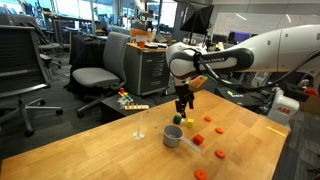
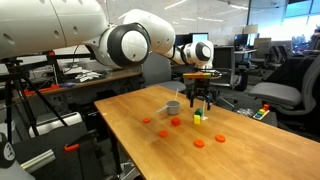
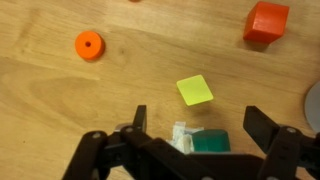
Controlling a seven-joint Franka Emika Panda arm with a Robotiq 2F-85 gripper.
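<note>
My gripper stands open above the table, nothing between its fingers. In the wrist view a yellow block (image 3: 195, 90) lies just ahead of the gap between the fingertips. A green block (image 3: 210, 141) shows low in that gap, partly covered by the gripper's body, with a whitish piece (image 3: 181, 134) beside it. Exterior view 1 has the gripper (image 1: 185, 105) over the green block (image 1: 177, 118), behind a grey metal cup (image 1: 172, 136). A red block (image 3: 266, 22) sits at the wrist view's upper right.
An orange disc (image 3: 90, 45) lies at the wrist view's upper left. More orange-red pieces, such as a disc (image 2: 198, 142), are scattered over the table. The cup (image 2: 172, 107) stands near the blocks. Much of the wooden table (image 1: 85, 155) is bare.
</note>
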